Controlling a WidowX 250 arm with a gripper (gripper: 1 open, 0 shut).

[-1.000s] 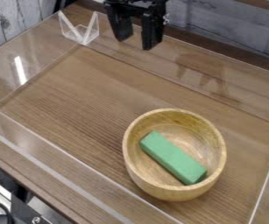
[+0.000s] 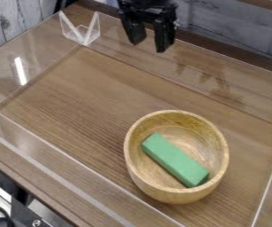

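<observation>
A round wooden bowl sits at the lower right of the table, with a green block lying tilted inside it. At the top centre is my dark gripper, high at the back and well apart from the bowl. Its fingers point down, and they stand apart, open, with nothing between them.
The middle and left of the table are bare. Its raised edge runs along the back. Light glints on the clear plastic at the left, and dark cables lie at the lower left corner.
My gripper has shifted a little at the back, ending slightly further right in the picture than a second ago. The bowl and green block have not moved.
</observation>
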